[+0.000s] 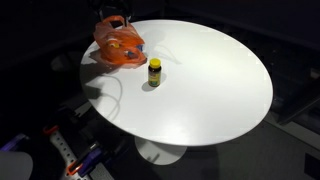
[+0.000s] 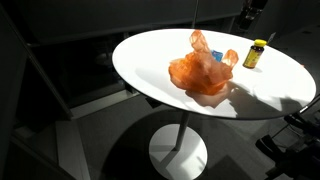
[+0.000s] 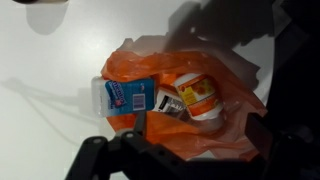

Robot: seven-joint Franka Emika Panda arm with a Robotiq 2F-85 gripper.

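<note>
A crumpled orange plastic bag (image 1: 117, 45) rests near the table's edge, its mouth spread wide in the wrist view. Inside the bag's outline there, a white bottle with an orange label (image 3: 198, 92) lies beside a small pale packet (image 3: 170, 103). A blue-labelled item (image 3: 130, 97) sits at the bag's left side. My gripper is open above the bag, its dark fingers apart with nothing visibly held. Exterior view 1 shows the gripper (image 1: 113, 19) at the bag's far end. The dark jar with a yellow lid (image 1: 154, 72) stands upright, apart from the bag.
The round white table (image 1: 215, 75) is bare across most of its surface. In exterior view 2 the jar (image 2: 255, 54) stands beyond the bag (image 2: 203, 70), with clear tabletop between them. Dark floor surrounds the table.
</note>
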